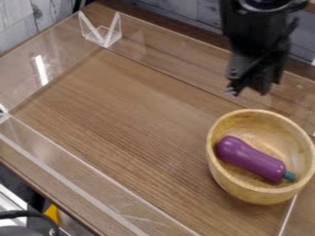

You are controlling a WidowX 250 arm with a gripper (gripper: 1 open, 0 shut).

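My gripper [248, 76] hangs at the top right, a dark blurred shape above and behind the yellow bowl [253, 123], with its fingers close together and nothing visible between them. The bowl stands at the lower right of the wooden surface. A purple eggplant [250, 158] with a green stem lies inside it, clear of the gripper.
A clear plastic corner piece stands at the back left. The left and middle of the wooden surface [110, 129] are bare. Raised edges bound the surface at the back and left.
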